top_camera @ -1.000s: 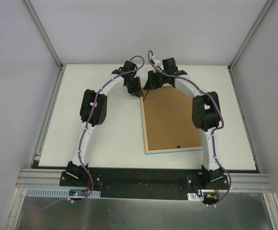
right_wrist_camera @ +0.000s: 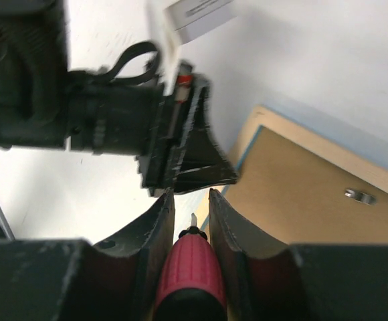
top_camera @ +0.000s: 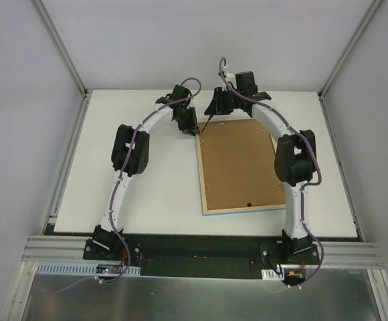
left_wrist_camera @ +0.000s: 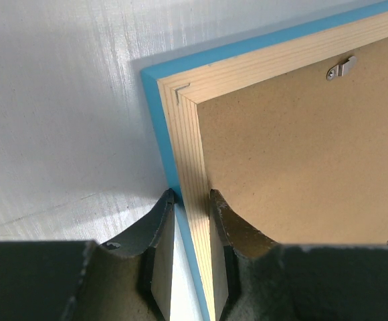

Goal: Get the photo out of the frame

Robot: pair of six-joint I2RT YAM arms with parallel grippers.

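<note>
The picture frame lies face down, its pale wood rails edged in blue around a brown backing board. No photo shows. Near the frame's far left corner, my left gripper is shut on the left rail, one finger on the blue side and one at the inner edge. My right gripper is shut on a red-handled screwdriver, above the frame's far left part. The thin shaft slants down and left over the board. Whether its tip touches anything, I cannot tell. A metal clip sits at the board's far edge.
My two grippers are close together; the left gripper's dark fingers stand just beyond the screwdriver in the right wrist view. White table lies clear to the left of the frame. Another small clip is on the near side of the board.
The left arm and the frame have stayed in place.
</note>
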